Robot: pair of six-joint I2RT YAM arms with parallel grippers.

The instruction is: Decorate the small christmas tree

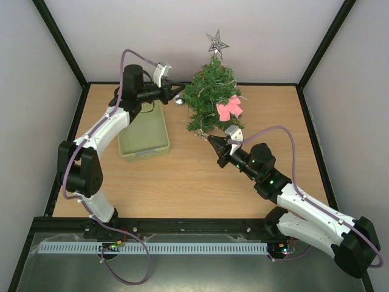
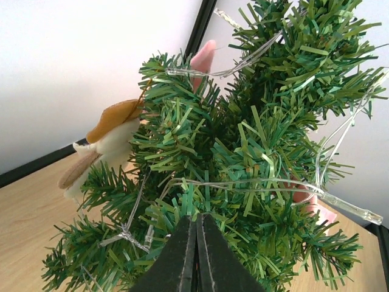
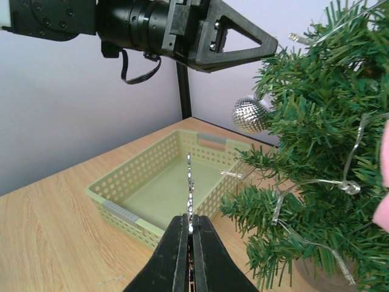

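Note:
The small tree point(image 1: 209, 97) stands at the back centre, wearing a star point(image 1: 217, 44), a pink bow point(image 1: 230, 107) and a silver ball point(image 3: 250, 114) on its left side. My left gripper point(image 1: 181, 86) is shut at the tree's upper left, just above the ball; its wrist view shows nothing clear between the fingers. My right gripper point(image 1: 210, 140) is shut in front of the tree's lower branches; a thin silvery glittery piece point(image 3: 189, 194) sticks up from between its fingertips.
An empty green basket point(image 1: 143, 137) sits left of the tree, under my left arm. The front half of the table point(image 1: 158, 188) is clear. Wire light strands run through the branches.

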